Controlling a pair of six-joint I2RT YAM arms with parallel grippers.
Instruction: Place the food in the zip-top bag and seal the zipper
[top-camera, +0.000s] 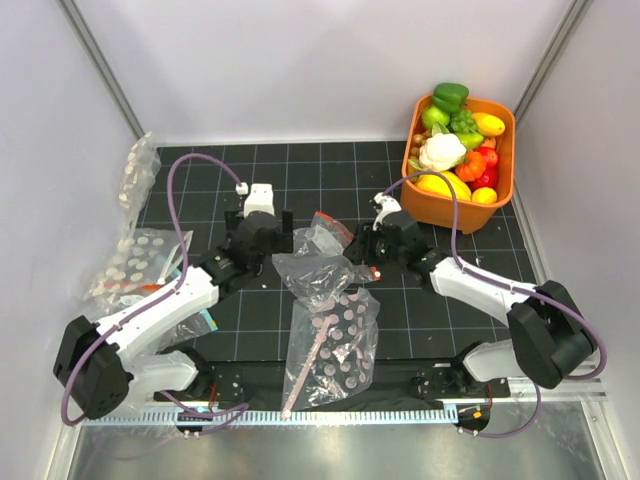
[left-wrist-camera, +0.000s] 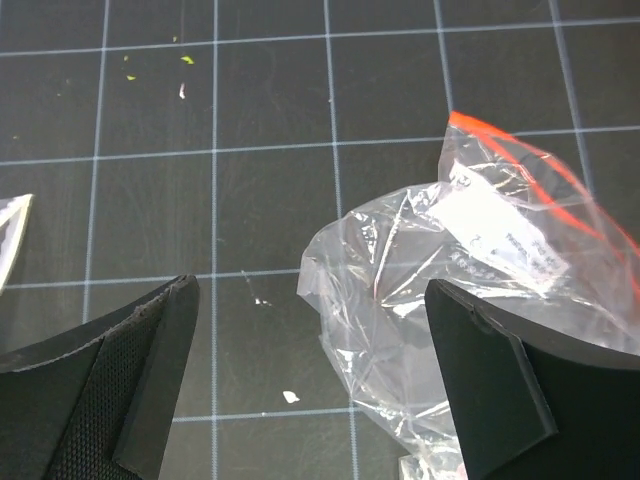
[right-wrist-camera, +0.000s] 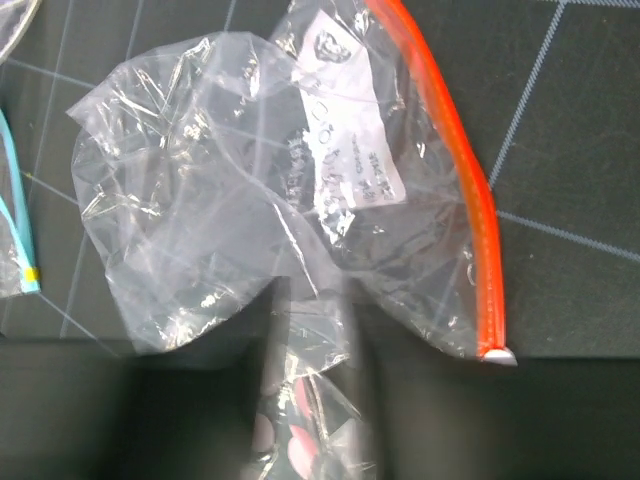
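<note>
A clear zip bag (top-camera: 312, 262) with an orange zipper (right-wrist-camera: 468, 170) lies crumpled mid-table, a white printed label (right-wrist-camera: 345, 115) on it. To its left my left gripper stands wide open, nothing between its fingers; the bag reaches behind its right finger. My right gripper hovers over the bag's right side, its fingers blurred and a narrow gap apart, with bag film visible through the gap. Whether any film is gripped there cannot be told. Food pieces, a heap of toy fruit and vegetables (top-camera: 440, 152), fill the orange bin (top-camera: 432, 208) at the back right.
Another bag, printed with pink dots (top-camera: 345, 345), hangs over the front edge below the zip bag. More clear bags (top-camera: 130, 265) lie along the left side, one with a blue edge (right-wrist-camera: 22, 215). Dark tabletop (top-camera: 320, 165) is bare at the back.
</note>
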